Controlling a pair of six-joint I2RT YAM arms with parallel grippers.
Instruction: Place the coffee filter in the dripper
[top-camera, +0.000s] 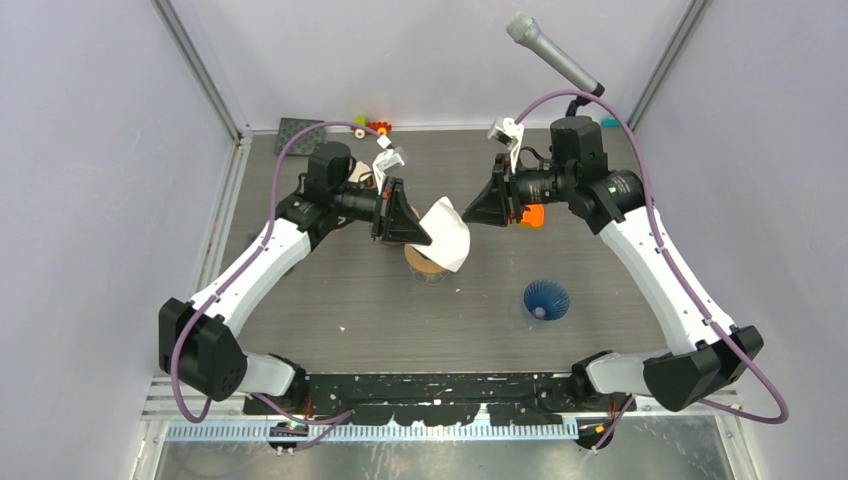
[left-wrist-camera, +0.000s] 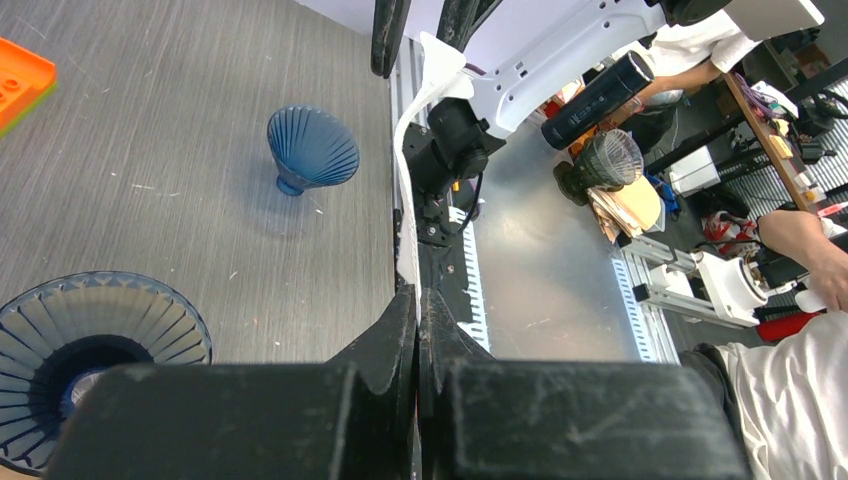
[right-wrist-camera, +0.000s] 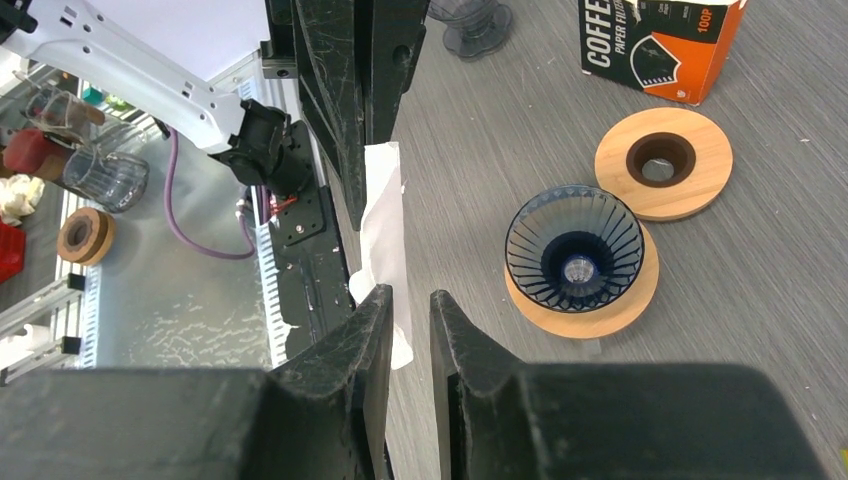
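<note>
My left gripper is shut on a white coffee filter, held upright; in the left wrist view the filter rises from between the fingertips. My right gripper is part open, just right of the filter; in the right wrist view the filter is seen edge-on, near its left finger. A glass dripper on a round wooden base stands beneath, mostly hidden by the filter from above.
A second wooden ring and a coffee filter box are beside the dripper. A blue dripper stands front right, an orange object under the right arm. The front table is mostly clear.
</note>
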